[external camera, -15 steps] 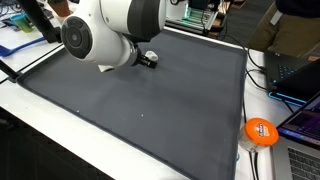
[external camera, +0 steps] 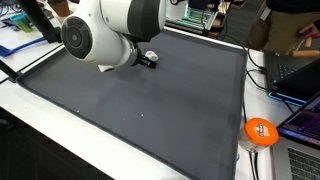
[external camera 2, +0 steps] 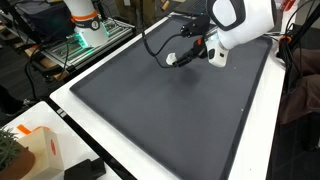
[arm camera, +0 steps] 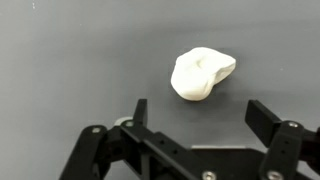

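Note:
A small crumpled white piece [arm camera: 203, 72], which looks like cloth, lies on the dark grey board. My gripper is open in the wrist view, its black fingertips wide apart with bare board between them. The white piece sits just beyond the fingertips, untouched and roughly centred between them. In exterior view 1 the white piece [external camera: 152, 56] shows right beside the gripper [external camera: 146, 63], near the back of the board. Exterior view 2 also has the white piece [external camera 2: 171, 57] next to the dark fingers [external camera 2: 187, 57], low over the surface.
The grey board [external camera: 185, 120] is mostly clear towards the front and right. An orange-lidded jar [external camera: 261, 132] and laptops stand off its right side in exterior view 1. A potted plant [external camera 2: 12, 153] is outside the board in exterior view 2.

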